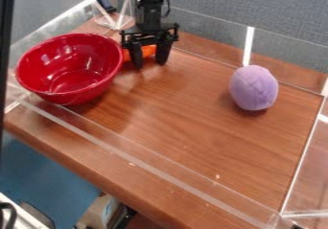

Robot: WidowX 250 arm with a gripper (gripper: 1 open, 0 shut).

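My black gripper is down at the back of the wooden table, just right of a large red bowl. An orange object lies low between and behind its fingers, partly hidden by them and by the bowl. I cannot tell whether the fingers grip it. A purple round object rests on the table to the right.
Clear low walls run around the table's edges. The middle and front of the tabletop are bare. A grey wall stands behind.
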